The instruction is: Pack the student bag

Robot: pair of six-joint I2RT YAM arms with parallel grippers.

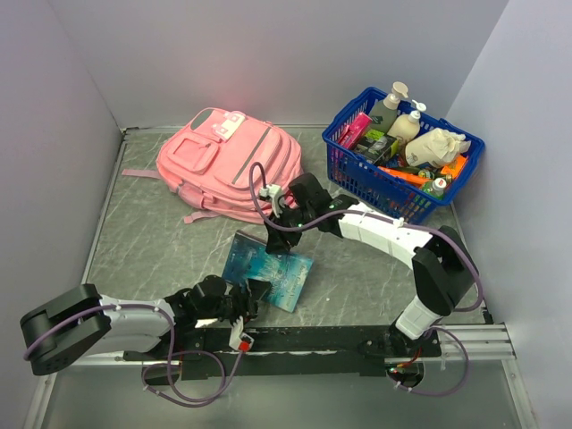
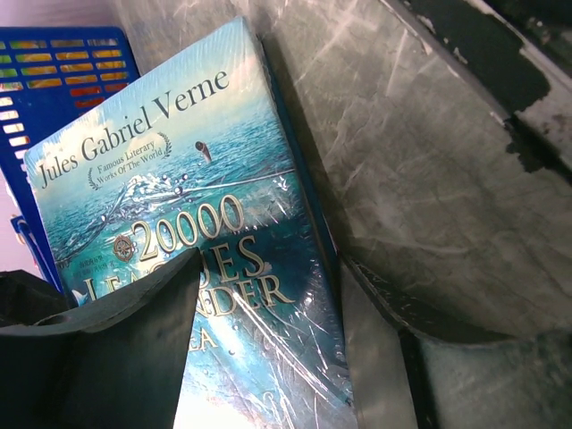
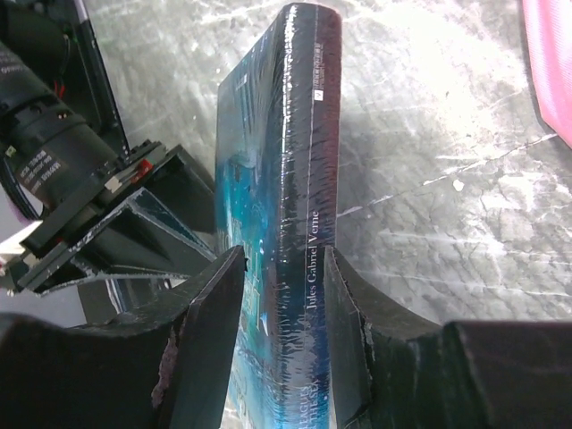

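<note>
A blue shrink-wrapped book [image 1: 284,284], "20000 Leagues Under the Sea", is tilted off the grey floor in front of the pink bag [image 1: 234,159], which looks closed. In the right wrist view, my right gripper is shut on the book [image 3: 305,152], a finger on each side of its dark spine. From the other side, my left gripper straddles the book's edge, part open, one finger over the cover [image 2: 174,179] and one beyond the edge. The lower end of the book is hidden behind the left fingers.
At the back right stands a blue basket [image 1: 371,181] full of bottles, boxes and other goods. Bare floor [image 1: 170,246] lies left of the book, and more lies to its right. A dark rail runs along the front edge.
</note>
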